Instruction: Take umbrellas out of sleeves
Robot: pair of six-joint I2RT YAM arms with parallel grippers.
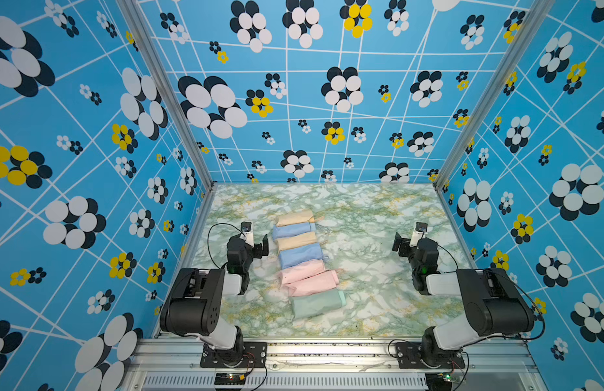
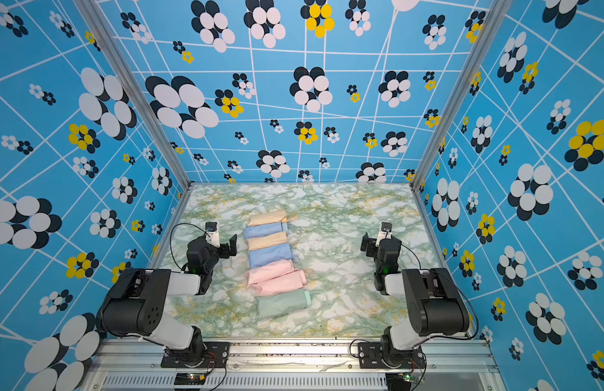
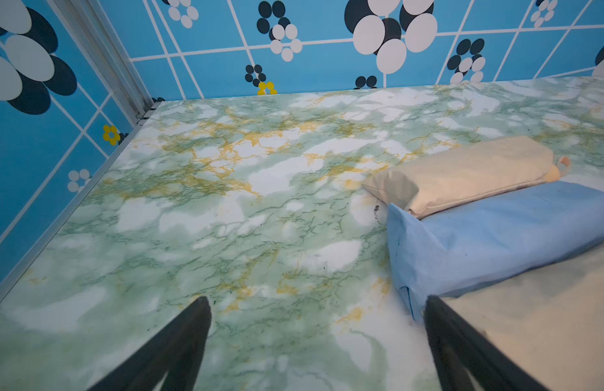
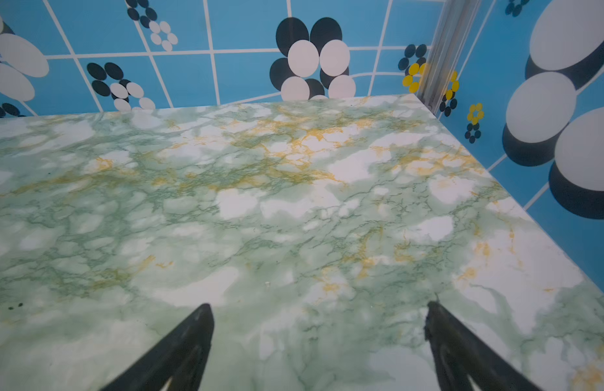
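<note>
Several sleeved umbrellas lie side by side in a column left of the table's middle. From the back, they are a beige one (image 1: 295, 217), a blue one (image 1: 293, 230), a second beige one (image 1: 296, 241), a second blue one (image 1: 300, 256), a pink one (image 1: 302, 271), another pink one (image 1: 313, 283) and a green one (image 1: 318, 303) nearest the front. My left gripper is open and empty, just left of the column. Well to the right, above bare table, my right gripper also stands open with nothing between its fingers.
The marbled table (image 2: 341, 286) is bare between the umbrellas and the right arm, and also behind the column. Patterned blue walls rise at the back and both sides. A metal rail (image 1: 341, 355) runs along the front edge.
</note>
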